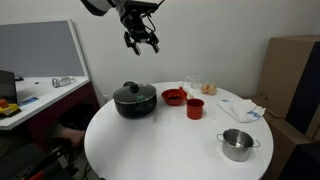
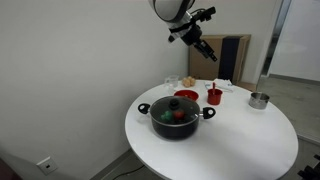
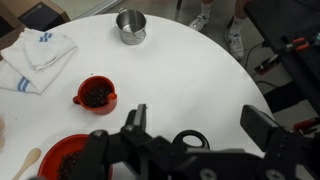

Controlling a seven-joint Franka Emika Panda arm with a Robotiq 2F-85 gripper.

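High above the round white table, my gripper [image 1: 147, 51] is open, with nothing between its spread fingers. Under it and to the left in exterior view 1 stands a large dark pot [image 1: 135, 105] with its glass lid [image 1: 134, 93] on. A red bowl [image 1: 174, 97] and a red mug [image 1: 195, 109] are right of the pot. In the wrist view, dark bits fill part of the mug [image 3: 96, 94] and the bowl [image 3: 64, 152]. A small steel pot [image 1: 237, 146] sits near the table's right edge. My gripper's body hides most of the large pot in the wrist view.
White towels [image 1: 239, 108] with blue stripes lie at the right back, near some tan round items [image 1: 208, 88] and clear glasses. A wooden spoon [image 3: 27, 163] is beside the bowl. The front middle of the table is bare.
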